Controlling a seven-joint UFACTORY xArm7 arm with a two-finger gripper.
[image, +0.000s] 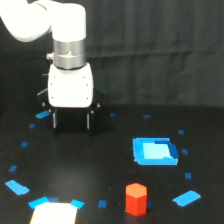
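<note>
High at the left, the white arm hangs down with my gripper pointing at the dark table. Its two thin dark fingers stand well apart, and no object shows between them. A red block rests on the table near the front, to the right of and nearer the camera than the gripper. Right of centre lies a pale blue square with a bright blue border around it. Cut off by the bottom edge is a flat pale cream patch with blue tape at its far corners; its full shape is hidden.
Blue tape strips lie about the table, among them one at the left and one at the right. Small blue marks dot the dark surface. A dark curtain hangs behind. The middle of the table is clear.
</note>
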